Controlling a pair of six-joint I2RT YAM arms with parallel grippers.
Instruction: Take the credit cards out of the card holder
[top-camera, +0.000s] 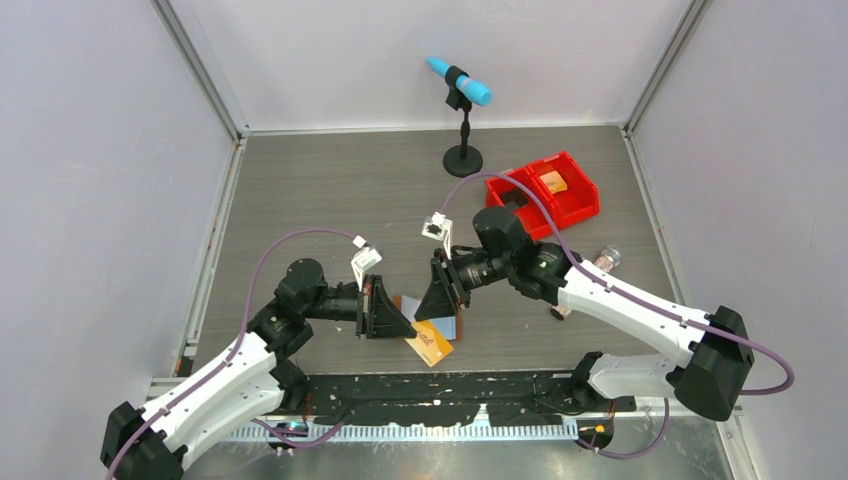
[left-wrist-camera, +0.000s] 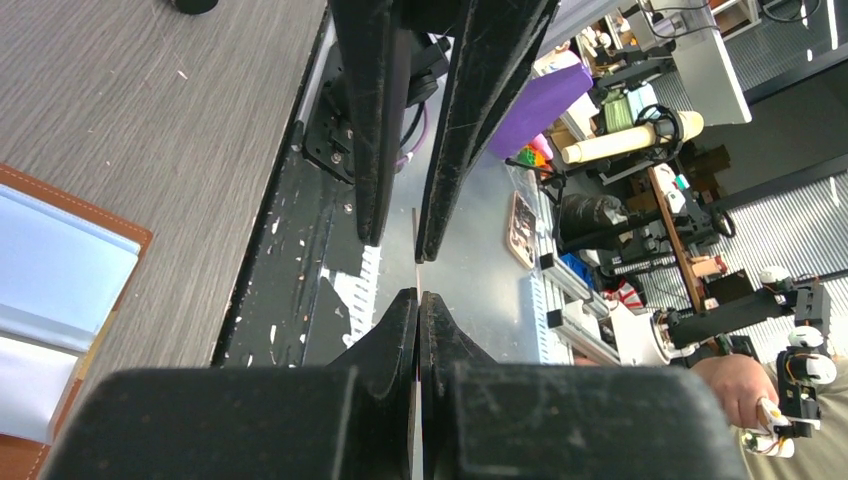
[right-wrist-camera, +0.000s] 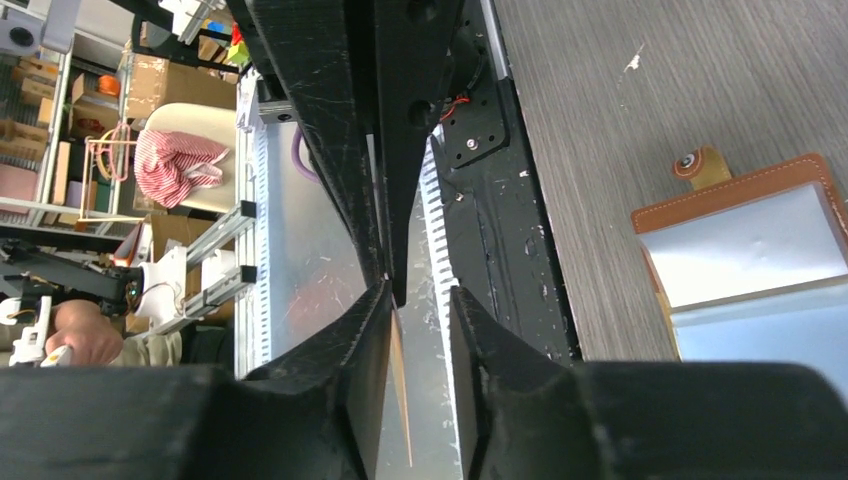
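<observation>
A yellow card (top-camera: 432, 345) is pinched by my left gripper (top-camera: 414, 334), held above the table near its front edge. In the right wrist view the card (right-wrist-camera: 400, 385) appears edge-on, as a thin strip. My right gripper has its fingers apart, with the card's strip lying in the gap between them. From the left wrist view, the right gripper's fingers (left-wrist-camera: 452, 150) stand either side of the card's thin edge, just beyond my left gripper. The brown card holder (right-wrist-camera: 735, 194) lies spread on the table, its pale blue and white inside showing.
A red bin (top-camera: 575, 205) at the back right contains a yellowish card (top-camera: 553, 182). The microphone stand (top-camera: 463, 160) is at the back centre, and a glass bottle (top-camera: 608, 258) is partly hidden by the right arm. The table's left half is clear.
</observation>
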